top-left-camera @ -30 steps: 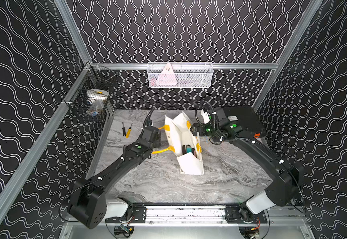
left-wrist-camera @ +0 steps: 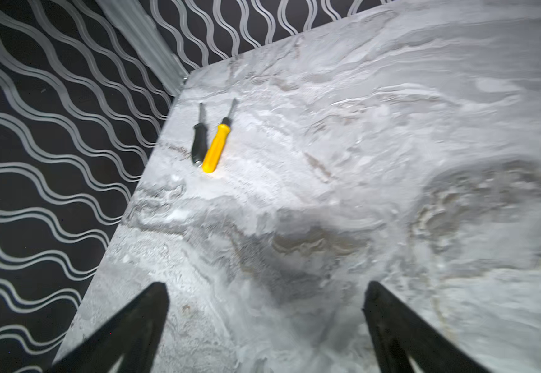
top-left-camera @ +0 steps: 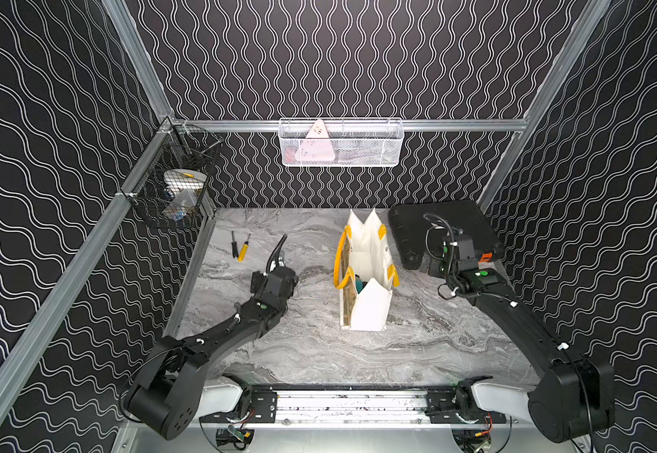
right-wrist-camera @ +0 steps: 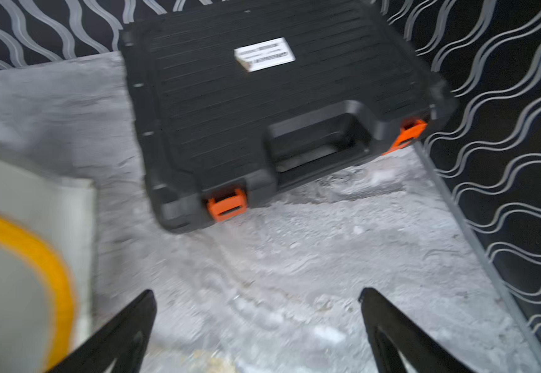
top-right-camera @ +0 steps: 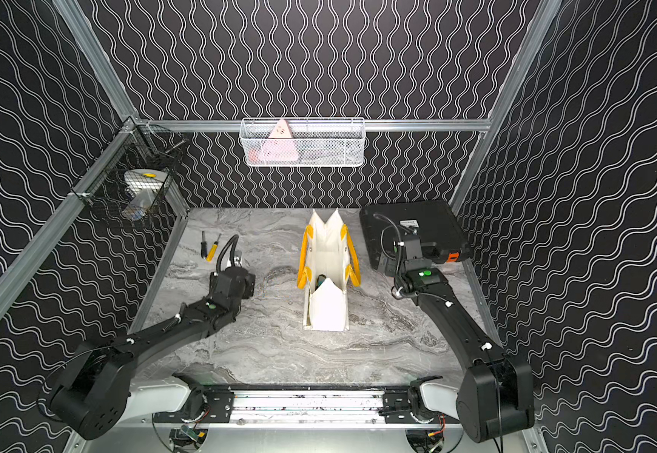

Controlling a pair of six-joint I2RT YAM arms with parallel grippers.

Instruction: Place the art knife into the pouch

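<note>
The pouch, a white bag [top-left-camera: 377, 309] with yellow handles, stands upright at mid-table with its top open. A teal and dark item [top-left-camera: 358, 284] shows inside it; whether that is the art knife I cannot tell, and no art knife shows clearly elsewhere. Left of the bag, clear of it, my left gripper hangs over bare table with its fingers apart and nothing between them. On the other side, my right gripper is open and empty, over bare table in front of the black case. The bag's side edges into the right wrist view.
A black screwdriver [left-wrist-camera: 199, 140] and a yellow screwdriver [left-wrist-camera: 216, 146] lie at the back left. The black case [right-wrist-camera: 220, 112] fills the back right. A white mesh basket [top-left-camera: 366, 147] and a black wire basket [top-left-camera: 154, 192] hang on the frame. The table's front is clear.
The right arm has drawn back rightward, off the bag. The left gripper is off the yellow handle and has moved slightly left and nearer. The bag's mouth, pulled left earlier, has straightened up.
</note>
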